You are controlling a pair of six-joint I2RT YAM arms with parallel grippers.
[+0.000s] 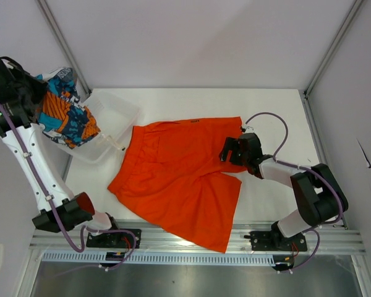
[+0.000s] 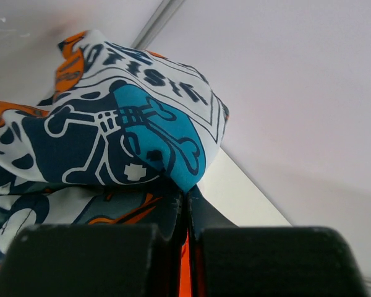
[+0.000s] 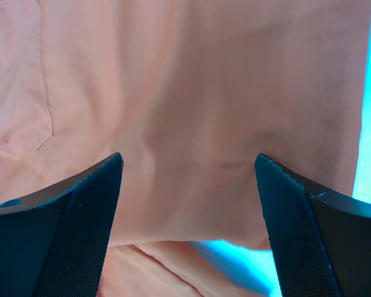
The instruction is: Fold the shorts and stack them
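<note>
Bright red shorts (image 1: 179,167) lie spread on the white table, one leg hanging over the front edge. My left gripper is high at the far left, shut on blue, orange and white patterned shorts (image 2: 93,142), which dangle over the white bin. My right gripper is open above the red shorts' right part, near their upper right corner; in the right wrist view the cloth (image 3: 191,93) fills the space between and beyond its fingers.
The translucent white bin (image 1: 114,108) sits at the table's back left. Bare table (image 1: 191,102) shows behind the red shorts and to their right. Rails and walls border the workspace.
</note>
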